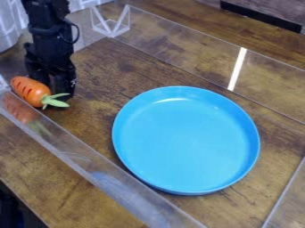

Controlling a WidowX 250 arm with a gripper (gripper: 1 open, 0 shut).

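Note:
An orange carrot toy [31,89] with a green leafy top lies at the far left, against the clear wall. Just behind it, my dark gripper [53,82] hangs low over the wooden floor, close to the carrot. Its fingers are dark and overlap, so I cannot tell how far apart they are or whether they touch the carrot. A large round blue plate [185,139] rests on the right half of the wooden surface.
Clear walls [102,174] border the wooden work area along the left and back. Bare wood [119,80] lies between the carrot and the plate and behind the plate.

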